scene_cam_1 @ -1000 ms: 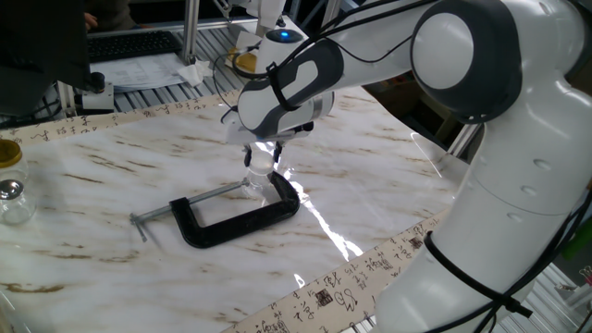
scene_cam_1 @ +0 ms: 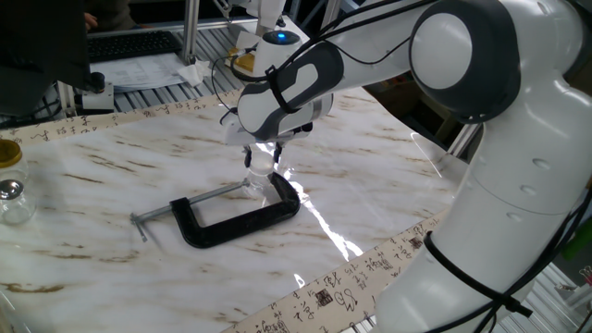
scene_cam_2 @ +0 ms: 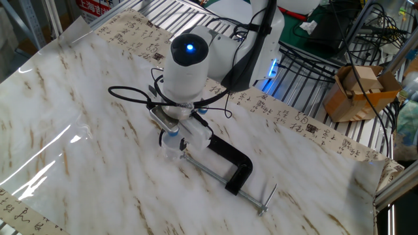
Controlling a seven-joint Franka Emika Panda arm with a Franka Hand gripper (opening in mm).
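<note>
A black C-clamp (scene_cam_1: 242, 227) lies on the marbled table sheet, its silver screw rod (scene_cam_1: 157, 213) pointing left in exterior view 1. Exterior view 2 shows its black frame (scene_cam_2: 234, 158) to the right of my gripper (scene_cam_2: 188, 128). Pointing downward, my gripper (scene_cam_1: 263, 157) is at the clamp's far end. Clear, shiny material (scene_cam_1: 263, 170) shows at and below its dark fingers (scene_cam_1: 277, 154), close to the clamp's end. Glare and transparency hide where the fingertips end, and whether they hold anything is unclear.
At the left edge of exterior view 1 stands a clear jar with a yellow lid (scene_cam_1: 9, 153), beside a silver-topped clear container (scene_cam_1: 11, 191). A cardboard box (scene_cam_2: 360, 94) sits off the table. Much of the sheet around the clamp is bare.
My wrist and its looped cable have shifted very slightly in exterior view 1. The clamp has stayed in place.
</note>
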